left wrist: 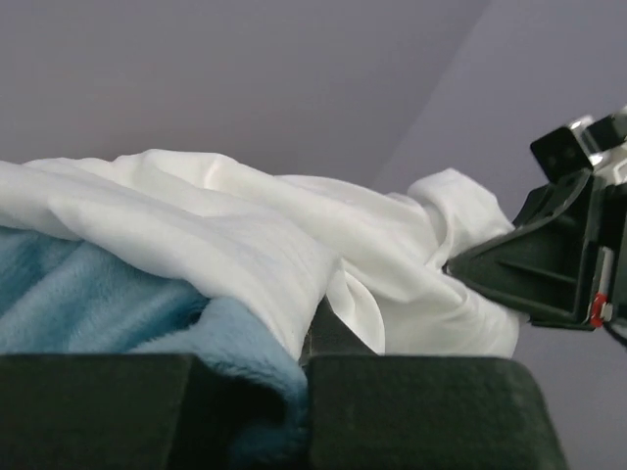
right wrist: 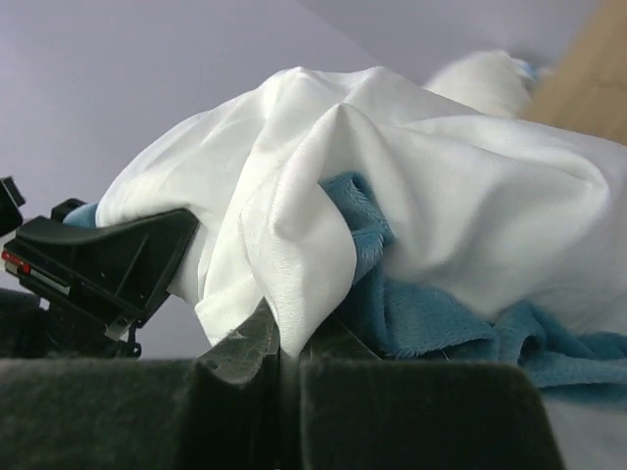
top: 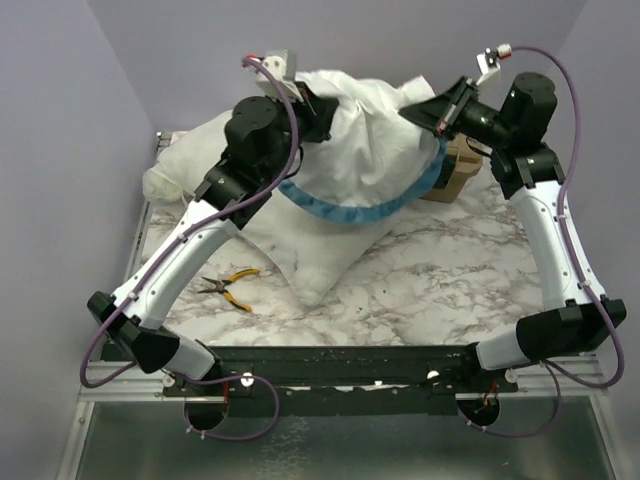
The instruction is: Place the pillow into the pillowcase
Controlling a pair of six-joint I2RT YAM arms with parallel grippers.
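Observation:
The white pillowcase (top: 370, 140) with blue fleece edging hangs high between both grippers. My left gripper (top: 325, 120) is shut on it at the upper left; in the left wrist view white cloth and blue fleece run into its fingers. My right gripper (top: 435, 125) is shut on its upper right, with a white fold between the fingers in the right wrist view. The white pillow (top: 195, 150) lies at the back left, its lower part stretching under the hanging pillowcase toward the table's middle.
A tan plastic toolbox (top: 455, 185) sits at the back right, mostly hidden by the pillowcase and right arm. Pliers (top: 235, 280) with yellow handles lie at the front left. The front right of the marble table (top: 440, 290) is clear.

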